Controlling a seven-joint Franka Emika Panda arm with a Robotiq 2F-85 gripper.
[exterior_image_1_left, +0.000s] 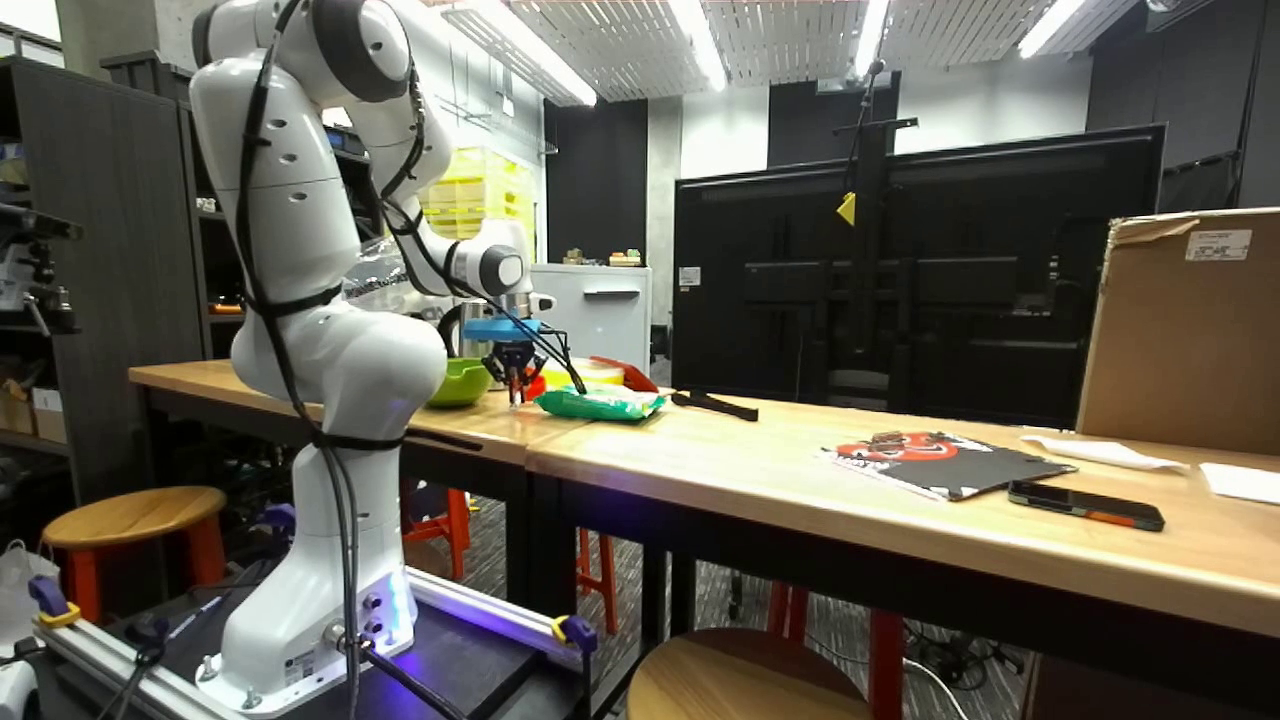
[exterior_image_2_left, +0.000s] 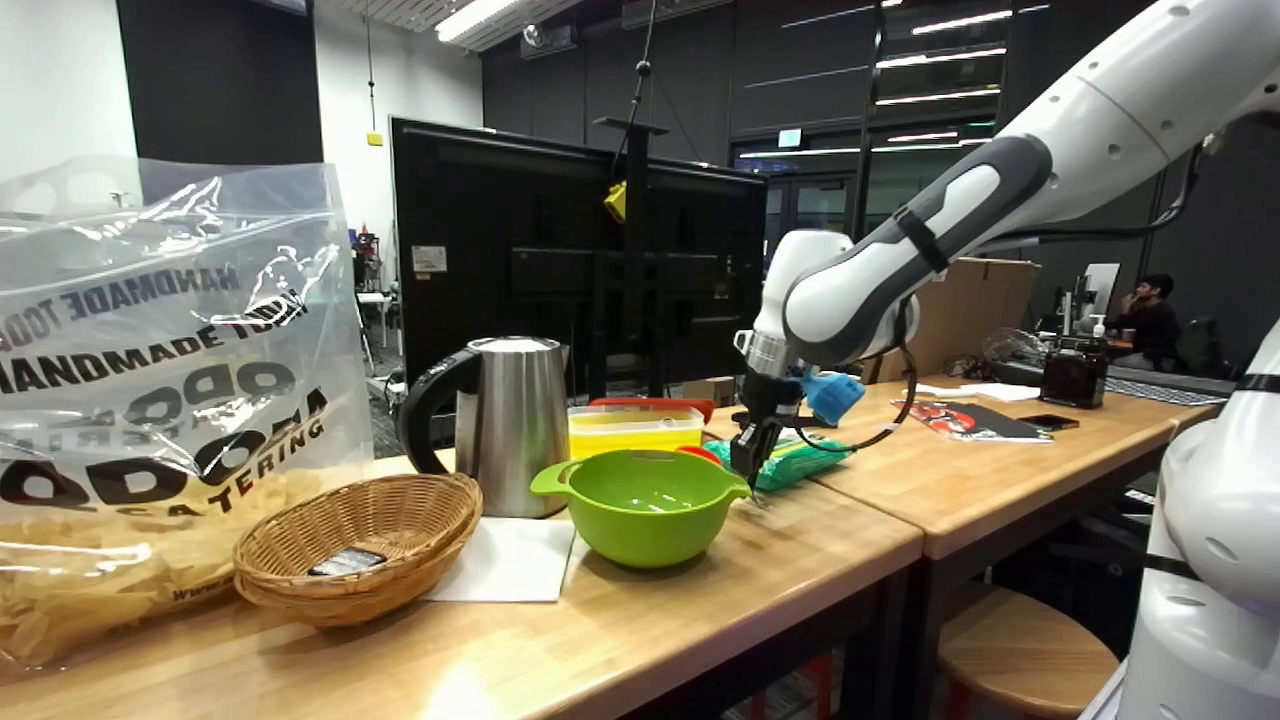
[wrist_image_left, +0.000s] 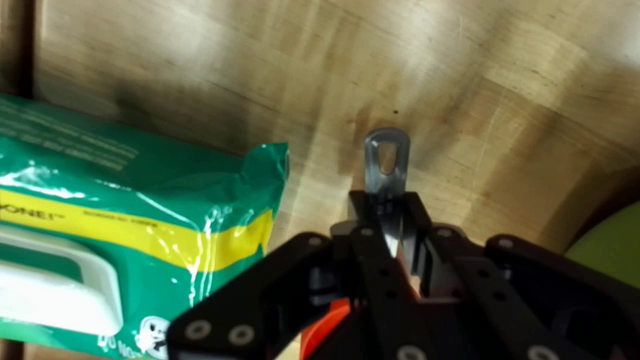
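In the wrist view my gripper is shut on the grey handle (wrist_image_left: 387, 162) of a utensil, whose slotted end sticks out past the fingertips. The rest of that utensil is mostly hidden beneath the fingers. Below the fingers a red item (wrist_image_left: 328, 321) shows partly. A green wipes pack (wrist_image_left: 150, 180) lies to the left in this view, apart from the fingers. The rim of a green bowl (wrist_image_left: 615, 246) enters at the right. In exterior view 2 my gripper (exterior_image_2_left: 746, 466) stands low over the table between the green bowl (exterior_image_2_left: 654, 528) and the wipes pack (exterior_image_2_left: 786, 462).
A yellow container (exterior_image_2_left: 636, 430) sits behind the bowl. Farther left stand a metal pitcher (exterior_image_2_left: 516, 420), a wicker basket (exterior_image_2_left: 360, 540) and a large plastic bag (exterior_image_2_left: 168, 396). A black strap-like item (exterior_image_1_left: 716, 406) lies past the wipes. Table front is largely clear.
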